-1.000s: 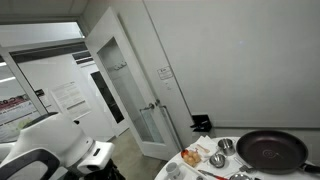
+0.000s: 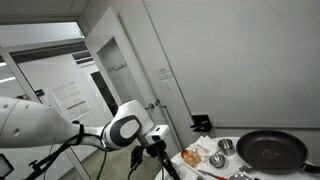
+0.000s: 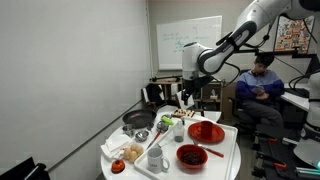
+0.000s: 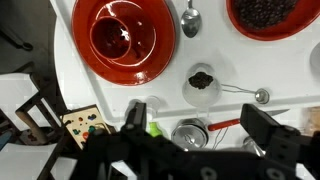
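My gripper hangs over the table with its fingers apart and nothing between them. In exterior view 1 the gripper [image 2: 163,156] is at the table's left edge; in exterior view 2 the gripper [image 3: 186,98] is above the far side. Below it in the wrist view are a small clear cup [image 4: 203,88] with dark contents, a metal cup [image 4: 190,133] partly hidden by the gripper, and a red-handled knife [image 4: 226,124]. A red plate [image 4: 150,68] carries a red cup [image 4: 110,38]. Dark beans fill a red bowl [image 4: 265,12].
A spoon [image 4: 191,20] lies between plate and bowl. A black pan [image 2: 272,150] stands at the right, beside metal cups [image 2: 226,146]. A white mug [image 3: 156,158] is near the front. A seated person [image 3: 262,85] is behind the table.
In exterior view 1 the arm has risen and swung right from the lower left. Its gripper now reaches the table's left edge. The tabletop items visible there have not moved.
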